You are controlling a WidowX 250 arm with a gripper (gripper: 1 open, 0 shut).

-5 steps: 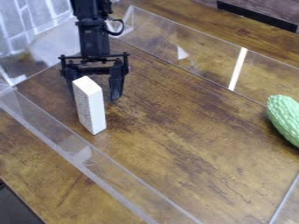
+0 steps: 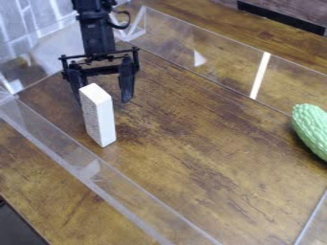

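My black gripper [image 2: 102,86] hangs low over the wooden surface at the upper left, open, its fingers spread on either side and pointing down. Just in front of it stands a white rectangular block [image 2: 98,115], upright and partly hiding the nearer finger. Whether that finger touches the block I cannot tell.
Clear plastic walls [image 2: 153,205] border the wooden work area [image 2: 205,144]. A green ridged object [image 2: 311,131] lies at the right edge. The middle and lower right of the surface are clear.
My gripper has shifted very slightly left and up in the view over the last second. The white block and green object stay put.
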